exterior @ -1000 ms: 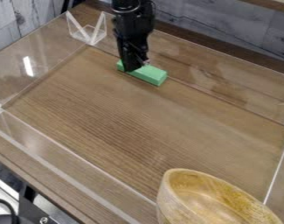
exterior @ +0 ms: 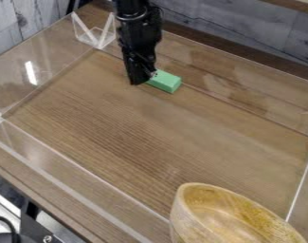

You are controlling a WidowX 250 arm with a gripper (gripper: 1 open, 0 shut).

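A small green block (exterior: pixel 164 83) lies on the wooden surface near the upper middle. The black robot gripper (exterior: pixel 137 72) comes down from the top, low over the block's left end and partly hiding it. Whether its fingers are open or shut on anything is too small and dark to tell.
A pale yellow bowl (exterior: pixel 226 218) sits at the bottom right. A clear plastic piece (exterior: pixel 96 28) is at the upper left, beside the arm. The wooden surface (exterior: pixel 131 142) is otherwise clear through the middle and right, with edges at left and back.
The gripper has moved slightly down over the left end of the green block, hiding more of it. The block's visible part looks nearly in the same place.
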